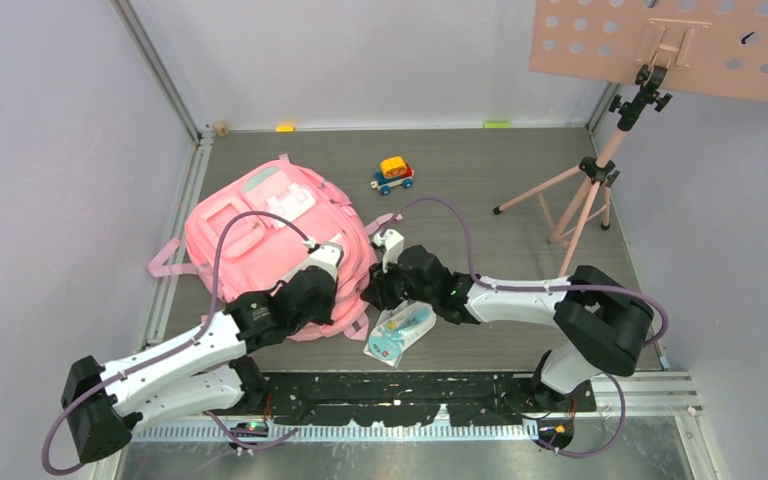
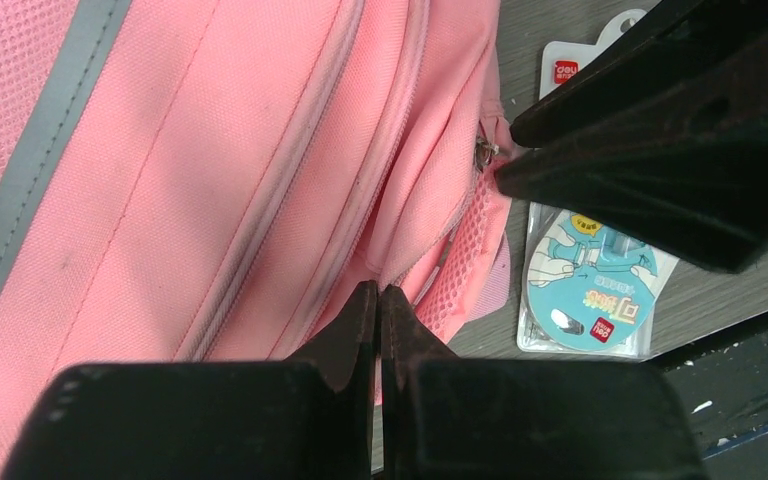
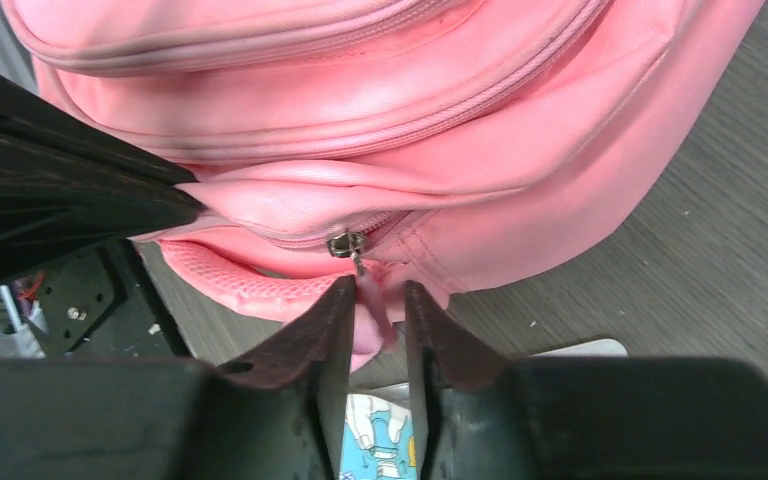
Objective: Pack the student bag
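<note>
The pink school bag (image 1: 260,240) lies on the floor at the left. My left gripper is shut, pinching a thin fold of the bag's fabric beside a side zipper; its black fingers (image 3: 80,190) also show in the right wrist view. My right gripper is part open at that side zipper. Between its fingertips hangs the pink pull tab (image 3: 372,303) of the zipper slider (image 3: 345,244), with gaps around it. Below the bag's right edge a clear package with a blue round label (image 1: 388,342) lies flat, partly covered by the right gripper in the left wrist view.
A toy car (image 1: 393,176) stands behind the arms. A pink tripod (image 1: 588,200) carries a perforated board (image 1: 695,45) at the right. The floor (image 1: 460,160) between car and tripod is bare.
</note>
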